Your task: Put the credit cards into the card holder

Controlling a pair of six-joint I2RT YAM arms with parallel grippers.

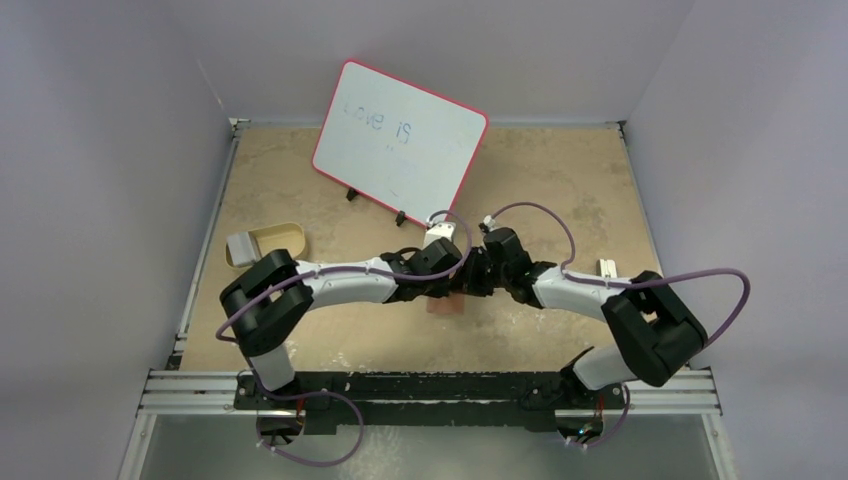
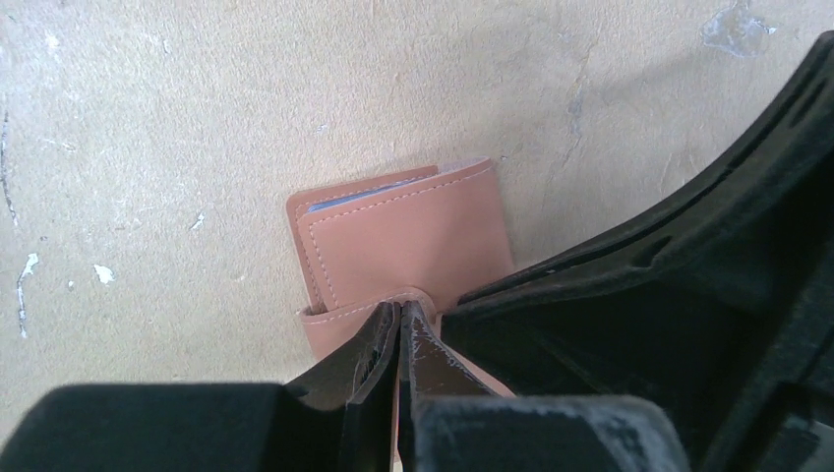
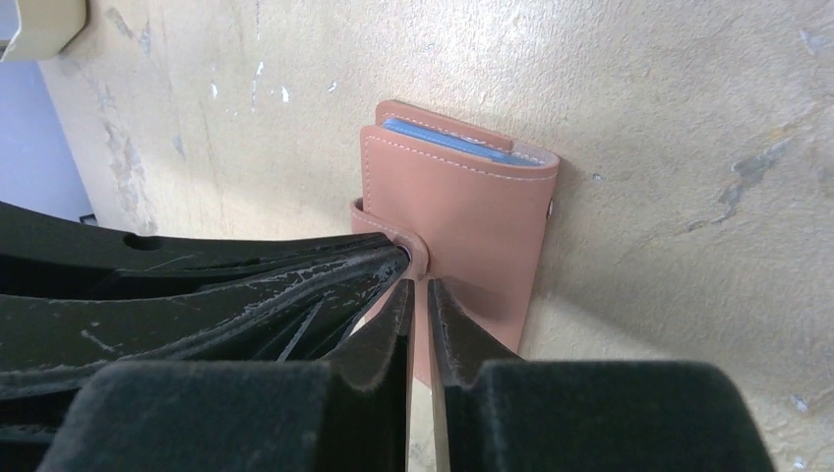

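A pinkish-brown leather card holder (image 1: 446, 306) lies flat on the table between my arms, partly covered by them in the top view. A blue card edge (image 3: 443, 140) shows inside its upper opening in the right wrist view. My left gripper is shut, its tips over the holder's curved strap (image 2: 418, 297). Also shut is my right gripper, with its tips over the holder's face beside that strap. Both grippers' tips are close together; nothing clearly shows between either pair of fingers. Whether the tips touch the leather, I cannot tell.
A whiteboard (image 1: 405, 140) with a red frame lies behind the arms. To the left, a beige tray (image 1: 292, 232) holds a grey object (image 1: 241, 249). A small white item (image 1: 607, 268) is near the right wall. The front table strip is clear.
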